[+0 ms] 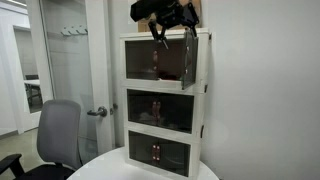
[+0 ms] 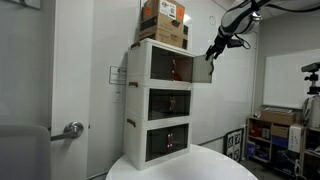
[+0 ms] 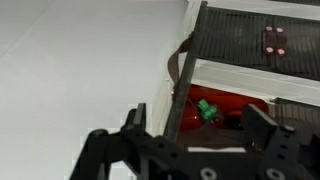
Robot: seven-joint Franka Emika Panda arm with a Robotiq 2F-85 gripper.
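A white cabinet [image 1: 166, 90] with several dark-fronted compartments stands on the round white table. Its top compartment has the right-hand door [image 1: 190, 62] swung outward, while the left-hand door [image 1: 141, 60] is closed. My gripper [image 2: 228, 46] is up near the top of that outward door, in front of the cabinet. In the wrist view the two fingers [image 3: 135, 122] are spread well apart, with nothing held between them. Beyond them, inside the compartment, shows a red interior or object [image 3: 228, 101] with a small green thing [image 3: 207, 109] on it. The gripper partly covers this area.
Cardboard boxes [image 2: 164, 22] are stacked on the cabinet. The round white table [image 2: 205, 165] is otherwise clear. A grey chair [image 1: 58, 132] and a glass door with a handle [image 1: 98, 112] are at the left. Bare wall lies to the cabinet's right.
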